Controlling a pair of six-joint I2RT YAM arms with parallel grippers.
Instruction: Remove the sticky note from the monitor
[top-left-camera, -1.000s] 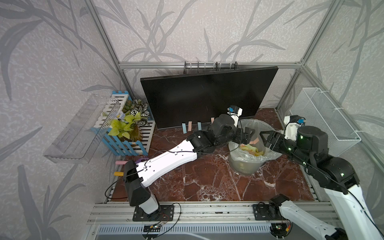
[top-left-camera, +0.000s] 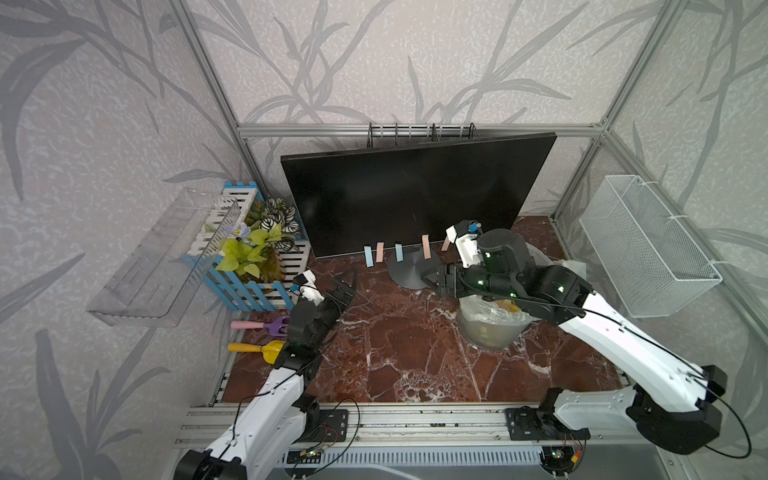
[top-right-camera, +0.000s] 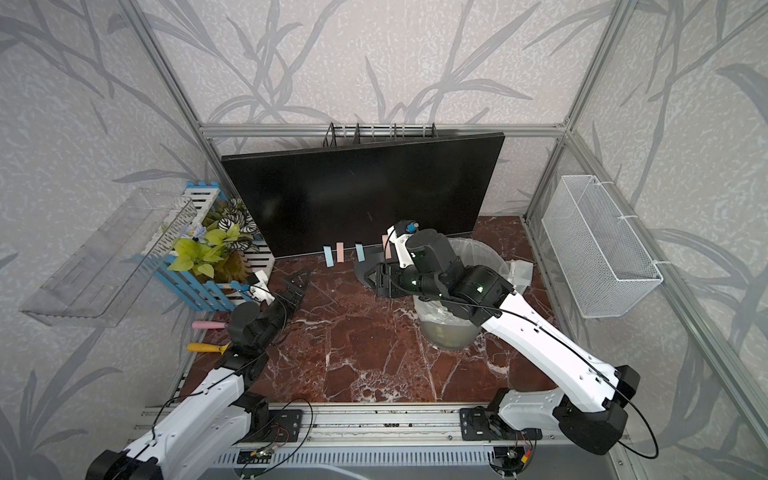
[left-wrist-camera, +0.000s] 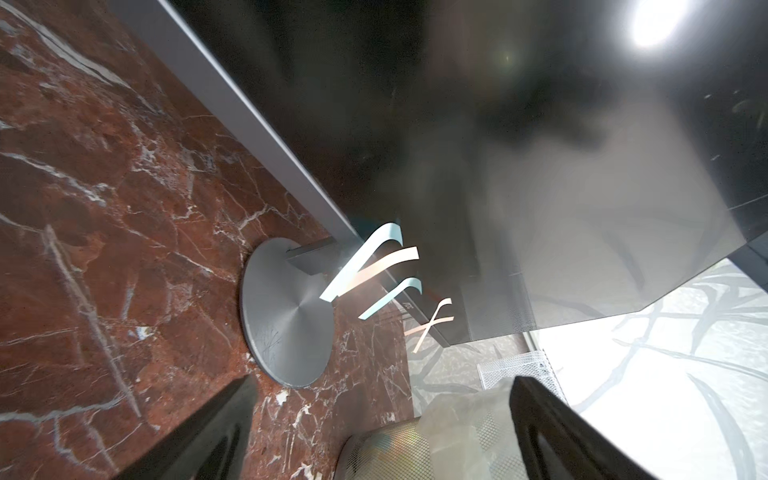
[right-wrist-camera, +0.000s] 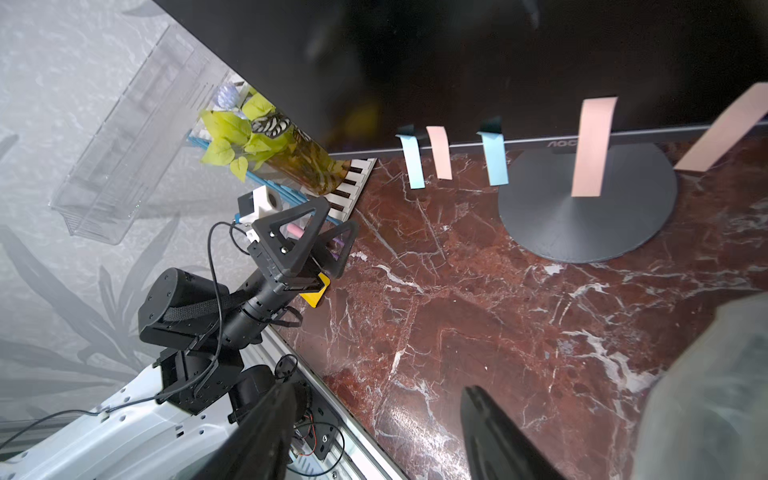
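Along the lower edge of the black monitor (top-left-camera: 416, 192) hang several sticky notes, blue and pink. In the right wrist view I see a blue note (right-wrist-camera: 412, 161), a small pink note (right-wrist-camera: 439, 152), a second blue note (right-wrist-camera: 494, 158), a long pink note (right-wrist-camera: 592, 148) before the round stand, and a tilted pink note (right-wrist-camera: 722, 128) at the right. My left gripper (top-left-camera: 349, 288) is open and empty, left of the stand and below the notes. My right gripper (top-left-camera: 440, 281) stands part open by the stand's right side, nothing between its fingers.
A bin (top-left-camera: 486, 329) lined with a clear bag stands right of the stand, partly under my right arm. Potted plants (top-left-camera: 252, 252) sit at the left, toy garden tools (top-left-camera: 257, 348) in front of them. The middle of the tabletop (top-left-camera: 400, 344) is clear.
My left arm has swung from over the bin back to the left. The right gripper has moved left from the bin's right side to the stand, now covering part of the bin.
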